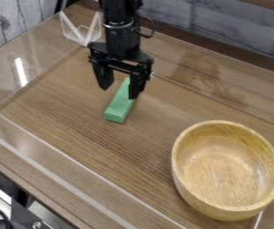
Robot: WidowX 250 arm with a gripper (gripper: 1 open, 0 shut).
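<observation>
A green bar-shaped object (120,107) lies flat on the wooden table (68,143), slightly left of the middle. My black gripper (119,82) reaches down from the top, open, with its two fingers on either side of the bar's upper end, the left one a little apart from it. Whether it touches the bar cannot be told.
A large round tan bowl (226,201) fills the lower right. A clear wire-like or plastic piece (80,29) sits at the upper left. The left and right middle of the table are clear.
</observation>
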